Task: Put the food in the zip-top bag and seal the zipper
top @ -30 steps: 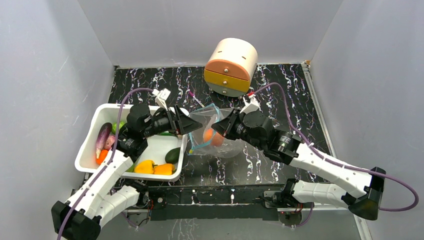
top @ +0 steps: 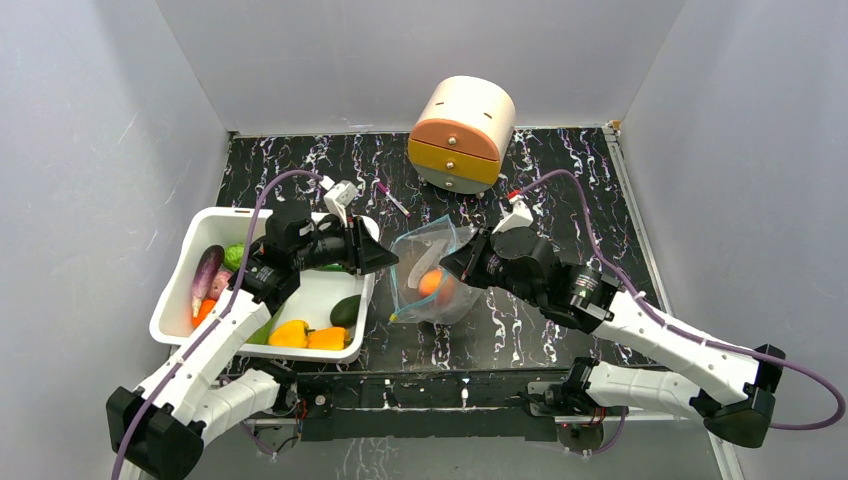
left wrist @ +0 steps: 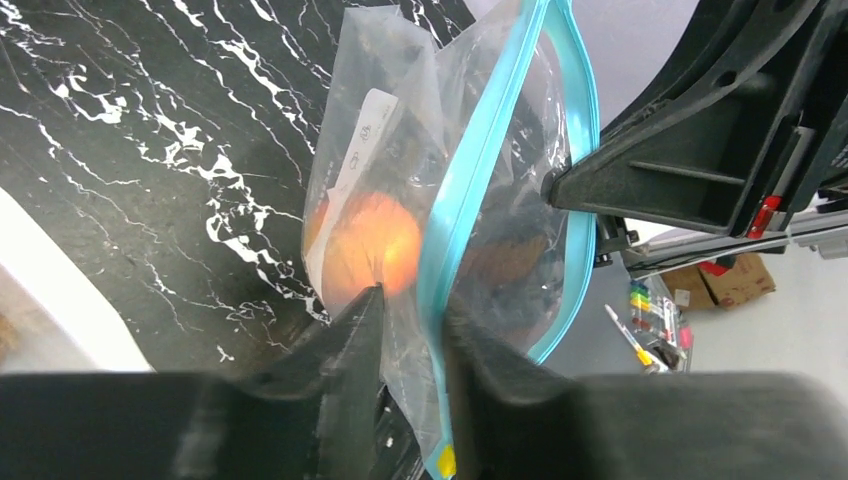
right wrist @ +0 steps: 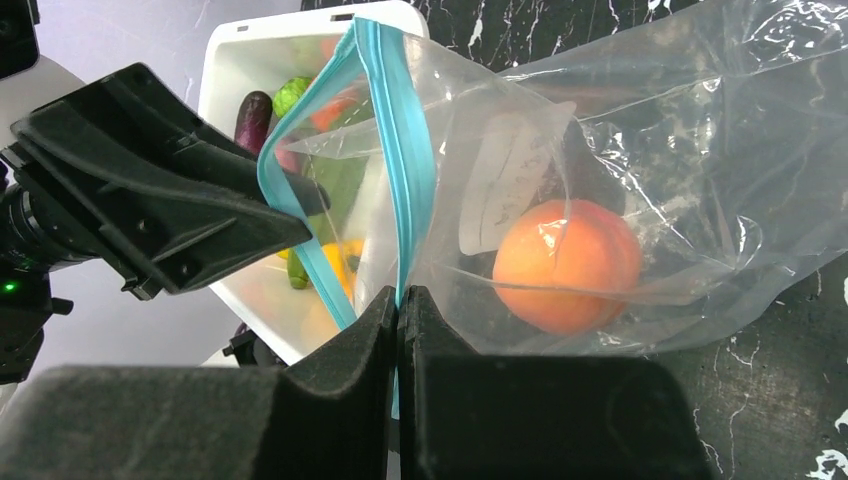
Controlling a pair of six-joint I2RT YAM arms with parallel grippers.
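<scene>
A clear zip top bag point(top: 442, 300) with a light-blue zipper strip stands mouth up between my two grippers. Inside it lies a round orange food item point(right wrist: 570, 265). My right gripper is shut on one side of the blue zipper strip point(right wrist: 398, 150), the thin edge running between its fingertips. At the bag's mouth, my left gripper point(top: 394, 258) is part open. In the right wrist view its fingers point(right wrist: 250, 240) straddle the opposite side of the rim, one tip appearing inside the mouth. Contact there is hard to tell.
To the left, a white bin point(top: 166, 312) holds an eggplant point(top: 207, 270), yellow peppers point(top: 290, 335), an avocado point(top: 345, 311) and other food. A small drawer cabinet point(top: 462, 135) and a marker point(top: 393, 199) are at the back. Dark countertop right of the cabinet is clear.
My left gripper now reaches less far across the bag's mouth than it did a second ago. The right gripper shifted slightly right with the bag, whose mouth now sits farther right.
</scene>
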